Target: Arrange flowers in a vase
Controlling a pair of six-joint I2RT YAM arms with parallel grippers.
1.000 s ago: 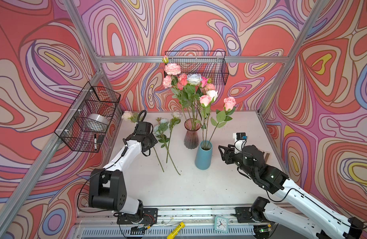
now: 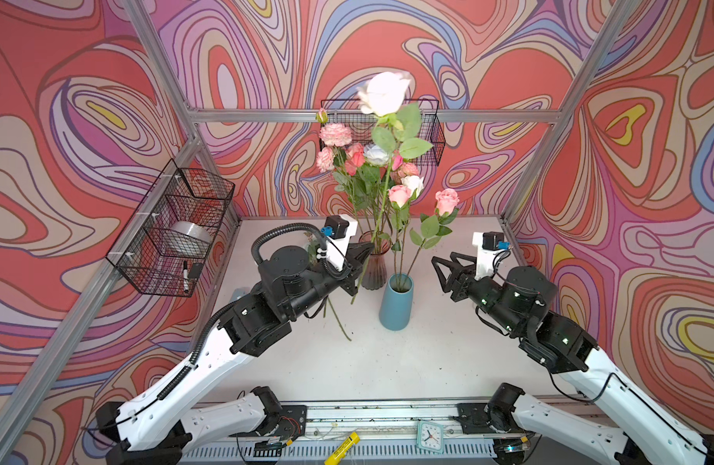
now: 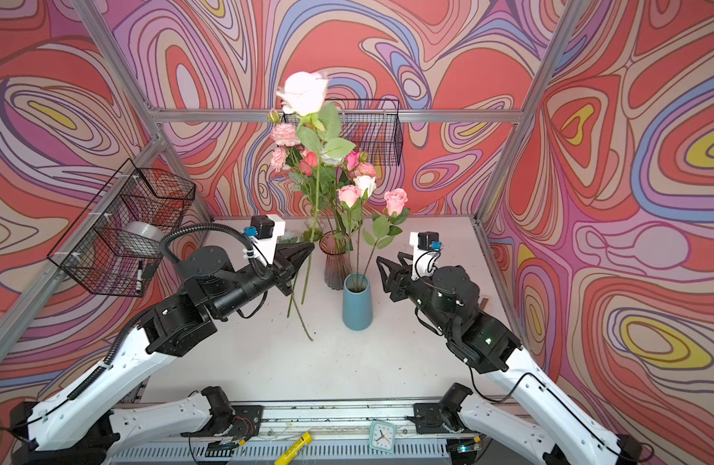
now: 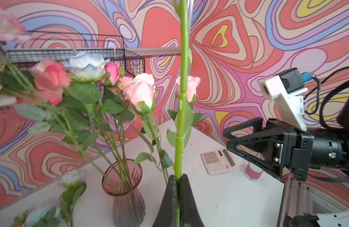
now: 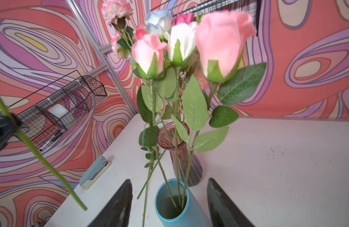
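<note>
A white rose (image 2: 384,93) stands raised on a green stem (image 4: 180,124), with my left gripper shut on that stem. The stem's lower end hangs left of the blue vase (image 2: 395,310), which holds roses with pink and white heads (image 5: 151,56). Behind it the smoky pink glass vase (image 2: 372,271) holds a fuller bunch of roses. More cut flowers (image 4: 74,187) lie on the table to the left. My right gripper (image 2: 442,275) stands open and empty to the right of the blue vase.
Wire baskets (image 2: 171,232) hang on the left and back walls. A stapler (image 5: 93,172) lies at the table's left edge, a calculator (image 4: 218,160) toward the right. The front of the table (image 2: 341,372) is clear.
My left gripper has lifted the white rose from the table's left and moved up and rightward toward the vases. The right gripper has shifted slightly upward.
</note>
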